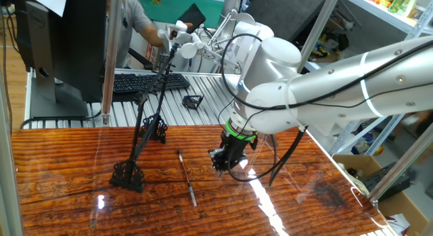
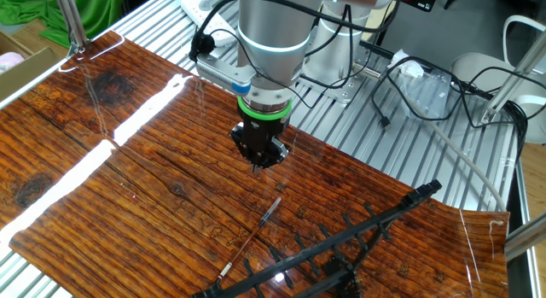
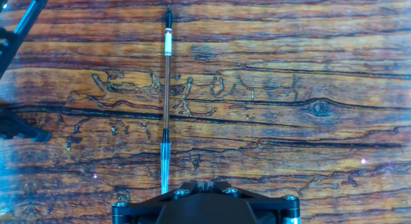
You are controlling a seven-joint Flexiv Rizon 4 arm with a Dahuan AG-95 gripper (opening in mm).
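Observation:
A thin brush- or pen-like stick (image 3: 167,99) lies flat on the wooden tabletop, with a brown shaft, a white band near its dark looped end and a clear bluish sleeve at the other. In exterior view 1 the same stick (image 1: 187,178) is left of the arm. My gripper (image 2: 256,169) hangs above the table, pointing down and apart from the stick. Its fingertips look drawn together, with nothing visible between them. At the bottom of the wrist view the gripper sits just right of the sleeved end and hides what is under it.
A black rack-like stand (image 1: 139,149) with long rails rises on the stick's other side, close to its looped end in exterior view 2. Bare tabletop (image 2: 85,170) spreads away from the stand. Loose cables (image 1: 274,155) hang around the wrist. Behind the board are a keyboard (image 1: 150,82) and monitor.

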